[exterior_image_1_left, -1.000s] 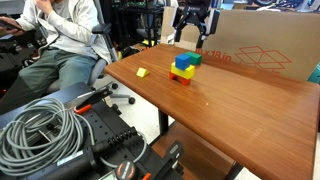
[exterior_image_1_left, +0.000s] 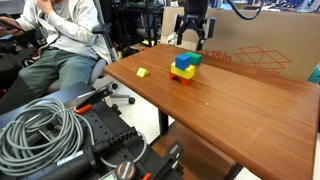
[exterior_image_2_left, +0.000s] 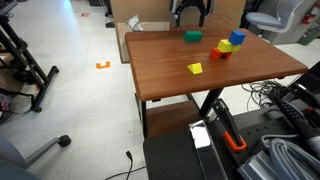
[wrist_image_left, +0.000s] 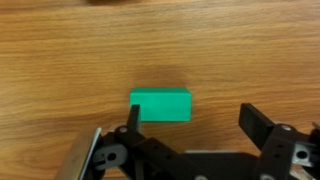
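A green block (exterior_image_2_left: 193, 36) lies on the wooden table, in the wrist view a flat rectangle (wrist_image_left: 160, 103) close to the left finger. Above it hangs my gripper (exterior_image_2_left: 189, 24), pointing down, its fingers spread wide and empty. The wrist view puts the block between the two fingers' lines but left of centre. In exterior view 1 the green block (exterior_image_1_left: 195, 59) is partly hidden behind a stack with a blue block (exterior_image_1_left: 182, 61) over a yellow block (exterior_image_1_left: 182, 72) and red pieces (exterior_image_1_left: 184, 81). A small yellow piece (exterior_image_1_left: 142, 72) lies apart.
The stack's blue block (exterior_image_2_left: 237, 37) stands right of the green block in exterior view 2. Bare table (exterior_image_1_left: 250, 110) stretches over the right side in exterior view 1. A cardboard box (exterior_image_1_left: 255, 45) stands behind the table. Someone sits at the left.
Over the last second my gripper has come down a little toward the green block, staying open. The blocks have not visibly moved.
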